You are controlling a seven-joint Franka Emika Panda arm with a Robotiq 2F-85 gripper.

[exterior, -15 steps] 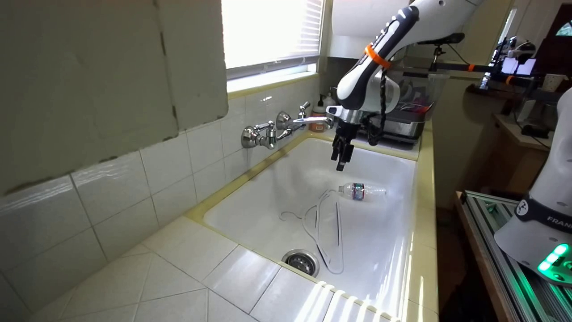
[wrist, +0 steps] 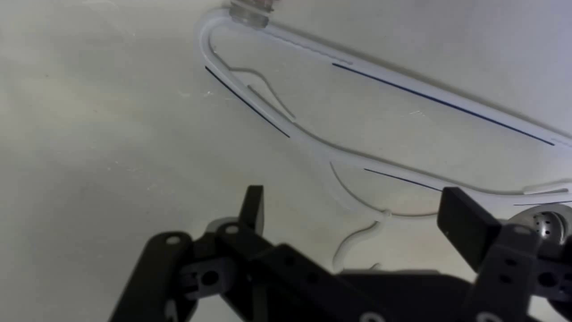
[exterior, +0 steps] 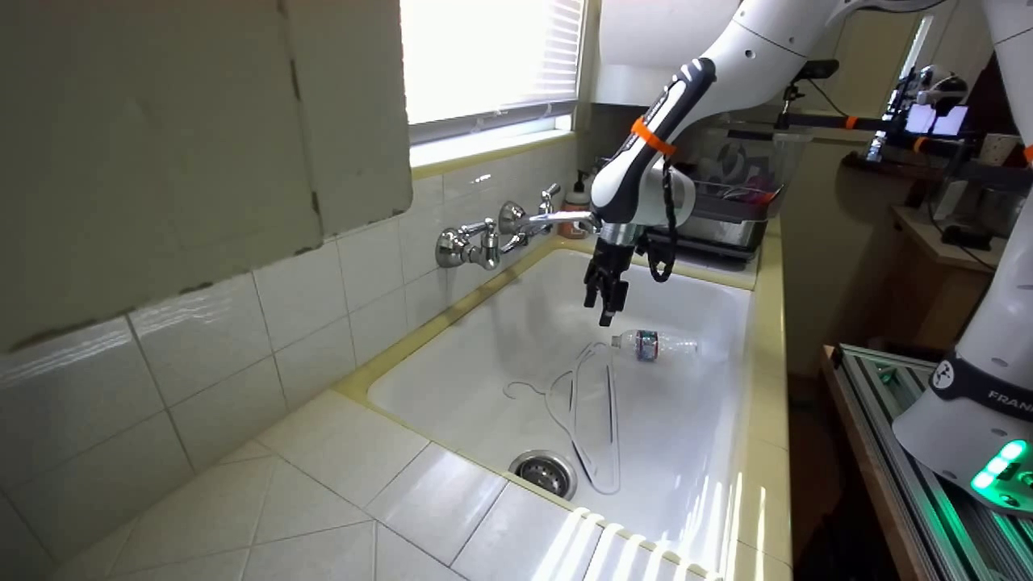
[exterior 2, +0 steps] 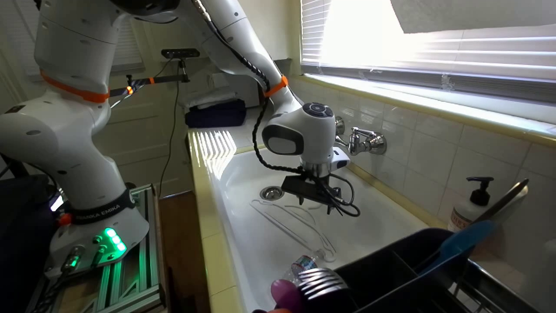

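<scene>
A white plastic hanger (exterior: 614, 426) lies flat on the floor of the white sink (exterior: 465, 387), its hook toward the faucet wall. Against one end of it, the neck of a clear water bottle (exterior: 650, 344) shows; the bottle rests on its side. My gripper (exterior: 606, 305) hangs above the sink floor, clear of both things. In the wrist view its black fingers (wrist: 465, 228) are wide apart, the gripper being open. Below and between them appear the hanger's hook (wrist: 354, 241) and part of its bar (wrist: 343, 153), with a gap in height.
The drain (exterior: 543, 474) sits near one end of the hanger. Wall faucets (exterior: 470, 244) stick out over the sink. A dish rack with a black utensil holder (exterior 2: 396, 271) and a soap bottle (exterior 2: 471, 206) stand at the far end.
The arm and gripper have moved left and lower over the sink in the first exterior view. Hanger and bottle have stayed where they were.
</scene>
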